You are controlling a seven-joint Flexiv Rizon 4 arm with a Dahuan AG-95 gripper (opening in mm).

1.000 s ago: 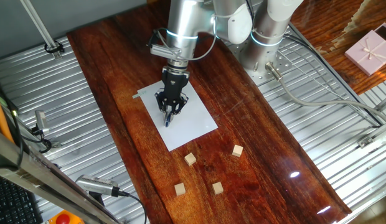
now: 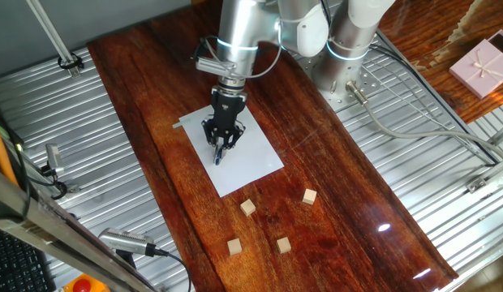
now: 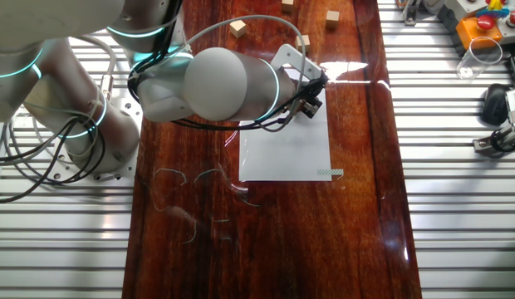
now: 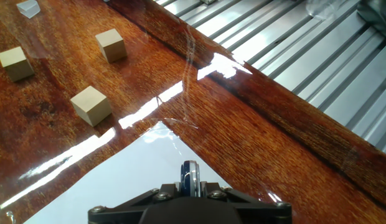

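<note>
A white sheet of paper [image 2: 250,159] lies on the dark wooden table. Over its left half in exterior view 1, my gripper [image 2: 221,146] points down, shut on a slim dark blue, pen-like object [image 4: 190,177]. The object's silvery edge faces the wrist camera. Its lower end [image 2: 218,159] is at or just above the paper; contact cannot be told. In exterior view 2 the arm hides the fingers, while much of the paper [image 3: 284,155] stays visible. No marks can be made out on the bare paper.
Several small wooden cubes, among them one near the paper [image 2: 248,207] and one farther right [image 2: 309,196], rest beyond the paper's edge. A pink box [image 2: 483,68] is far off at the right. Bare wood [image 2: 349,227] surrounds the cubes.
</note>
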